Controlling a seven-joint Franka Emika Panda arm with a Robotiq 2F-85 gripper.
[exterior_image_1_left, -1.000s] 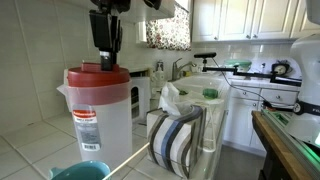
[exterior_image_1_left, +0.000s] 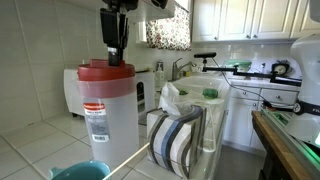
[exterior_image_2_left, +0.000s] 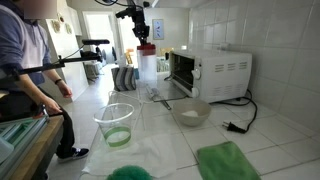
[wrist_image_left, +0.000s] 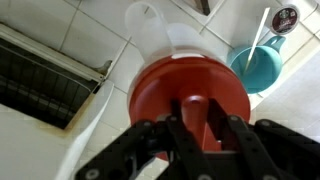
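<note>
A tall translucent canister (exterior_image_1_left: 118, 115) with a red lid (exterior_image_1_left: 106, 70) and a white-and-red label stands upright in exterior view 1. My gripper (exterior_image_1_left: 115, 58) points down onto the top of the lid. Seen from above in the wrist view, the gripper is shut on the small knob (wrist_image_left: 195, 103) in the middle of the red lid (wrist_image_left: 165, 90). The far view shows the canister (exterior_image_2_left: 148, 65) below the arm. Whether its base touches the counter I cannot tell.
Close to the canister sits a teal mug (wrist_image_left: 262, 68) with a stick in it. A striped bag (exterior_image_1_left: 176, 140) stands to the right in exterior view 1. The white toaster oven (exterior_image_2_left: 208, 70), a bowl (exterior_image_2_left: 190, 112) and a clear cup (exterior_image_2_left: 116, 122) occupy the counter, with a green cloth (exterior_image_2_left: 226, 162) lying there.
The canister, its lid and my gripper have shifted slightly to the right and a little up in exterior view 1. The mug and striped bag have stayed put.
</note>
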